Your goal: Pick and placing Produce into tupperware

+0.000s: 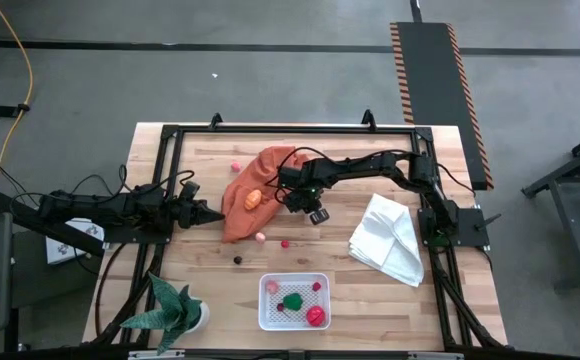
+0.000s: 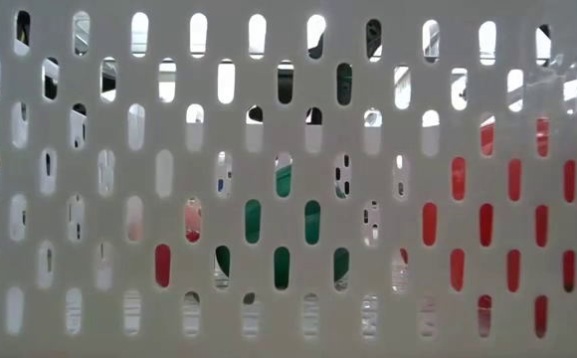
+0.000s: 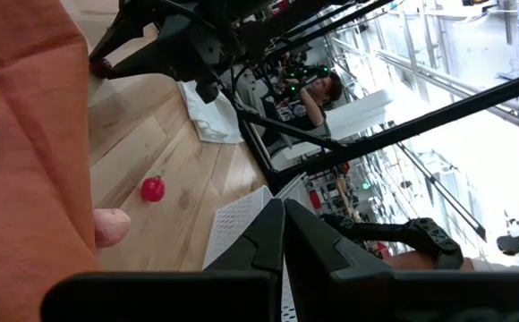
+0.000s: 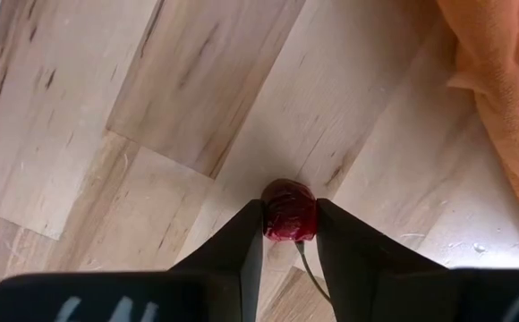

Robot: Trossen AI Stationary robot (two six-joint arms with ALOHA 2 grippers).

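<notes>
Between the fingertips of my right gripper is a dark red cherry [image 4: 288,211] with a thin stem; both fingers touch it, low over the wood. From above, that gripper [image 1: 318,216] is just right of the orange cloth [image 1: 240,215], and the cherry is hidden there. My left gripper is shut and empty, left of the cloth. The white perforated tub [image 1: 295,279] at the front holds a green piece [image 1: 292,301], a large red one [image 1: 315,316], a pink one [image 1: 272,287] and small dark red ones.
Loose on the table are a red cherry [image 1: 285,244], a dark berry [image 1: 237,260] and pink pieces [image 1: 260,237]. An orange item [image 1: 253,199] lies on the cloth. A white towel [image 1: 388,240] is at right, a potted plant [image 1: 175,312] at front left. Wood with a few small loose pieces on it separates cloth and tub.
</notes>
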